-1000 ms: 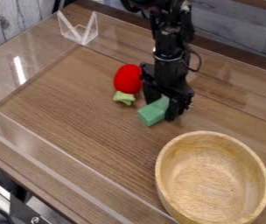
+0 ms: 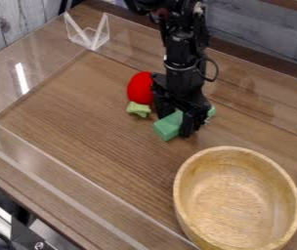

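My black gripper [image 2: 180, 115] hangs at the middle of the table, its fingers over a green object [image 2: 171, 127]; whether it is open or shut on that object is hard to tell. A red rounded object [image 2: 141, 89] lies just left of the gripper, with a small light green piece [image 2: 137, 110] below it.
A large tan bowl [image 2: 236, 210] fills the lower right of the wooden table. The table's left half is mostly clear. A clear plastic V-shaped item [image 2: 86, 34] is at the back left.
The gripper has shifted very slightly over the green object; the other things look unchanged.
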